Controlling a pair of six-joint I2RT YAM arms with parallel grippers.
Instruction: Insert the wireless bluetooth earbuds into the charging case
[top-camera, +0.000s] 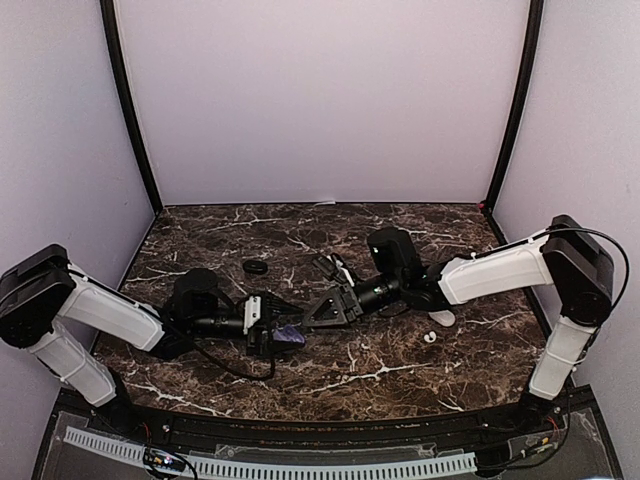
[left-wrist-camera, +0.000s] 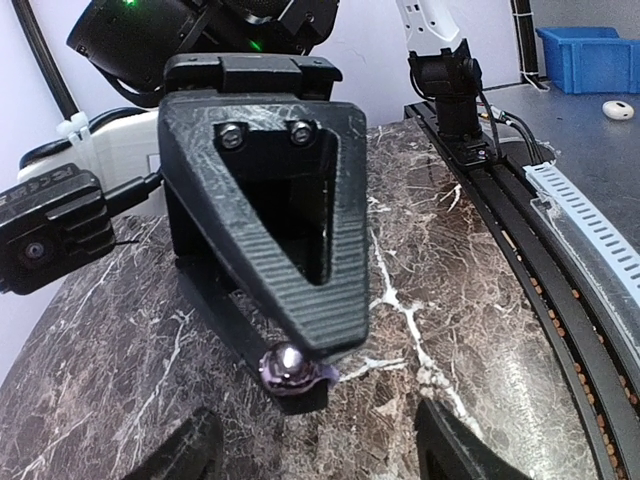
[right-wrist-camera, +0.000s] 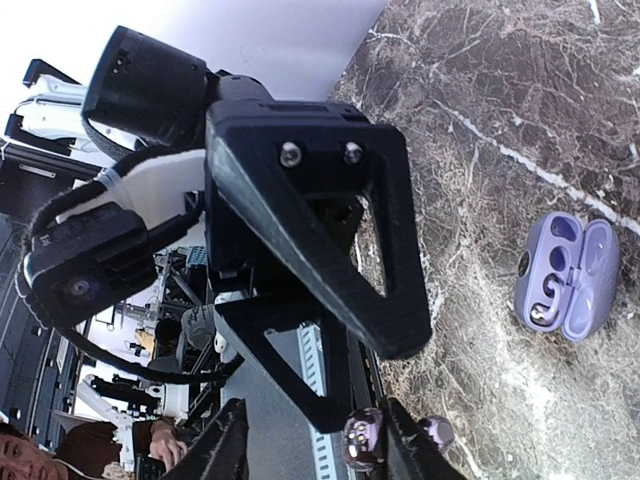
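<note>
The open lilac charging case (right-wrist-camera: 565, 275) lies on the marble table, with one earbud (right-wrist-camera: 546, 311) sitting in it. A shiny purple earbud (right-wrist-camera: 364, 440) is against the inner side of one of my right gripper's fingers (right-wrist-camera: 405, 450), and the other finger stands well apart. My right gripper is part open, with the earbud at its tips in the left wrist view. My left gripper is open and close to that earbud; its fingers (left-wrist-camera: 190, 450) are spread with bare table showing between them. From the top, both grippers meet above the partly covered case (top-camera: 290, 334).
A black round object (top-camera: 255, 267) lies at the back left of the table. Small white items (top-camera: 430, 337) lie on the right, partly beside the right arm. The front middle and back of the table are otherwise clear.
</note>
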